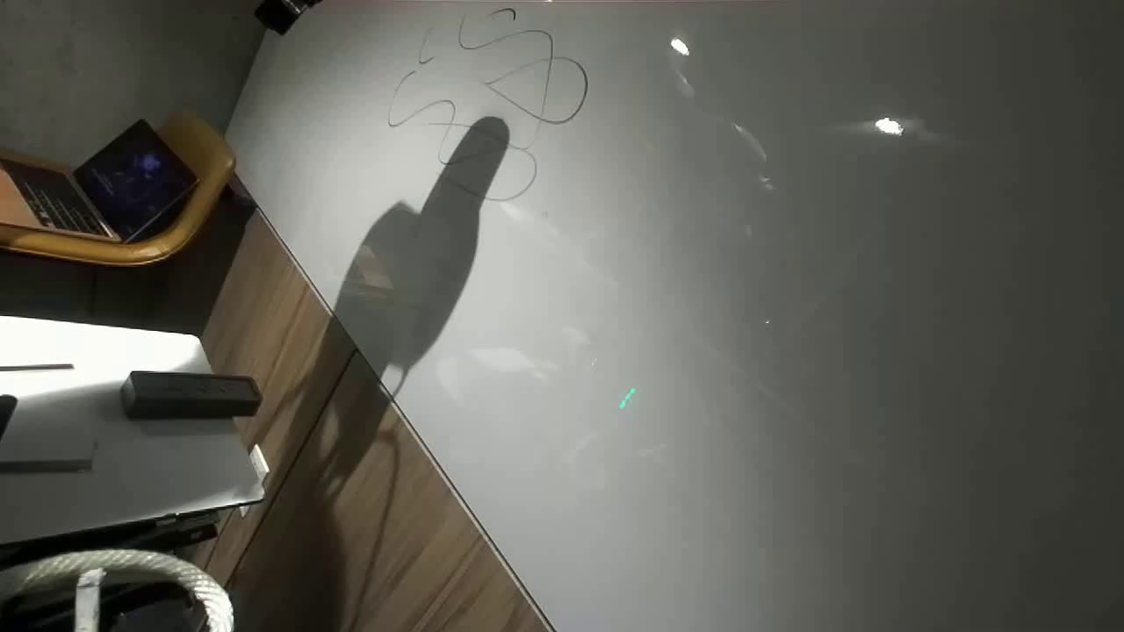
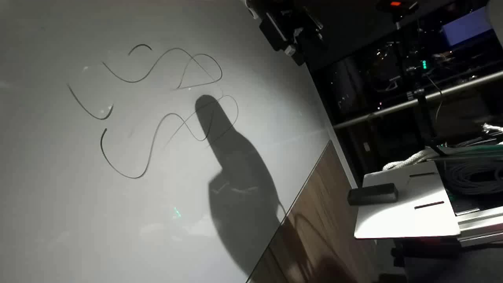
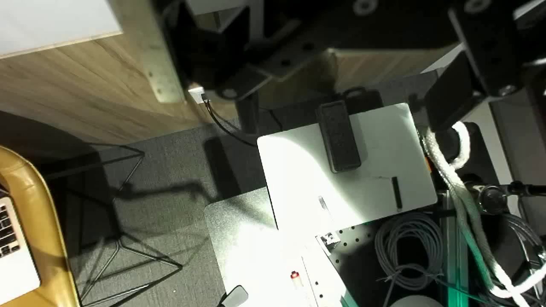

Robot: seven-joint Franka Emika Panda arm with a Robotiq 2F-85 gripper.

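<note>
In the wrist view my gripper stands open, its dark fingers [image 3: 453,94] wide apart. Beyond the gap, well below, a black oblong block [image 3: 340,137], perhaps an eraser, lies on a white platform [image 3: 376,189]. A marker-like item with a red end [image 3: 295,275] lies in the bright glare near the bottom. Both exterior views show the whiteboard [image 1: 674,506] bearing thin black wavy lines [image 2: 136,177]. A large dark shadow [image 2: 240,174] falls across it and over part of the lines. The gripper itself shows at the top edge of the second exterior view.
A yellow chair [image 3: 38,220] with an open laptop [image 1: 137,184] stands beside the platform. White rope [image 3: 455,184] and coiled grey cable [image 3: 409,250] crowd the platform's other side. Wood panelling [image 1: 411,527] borders the board, whose surface looks clear of objects.
</note>
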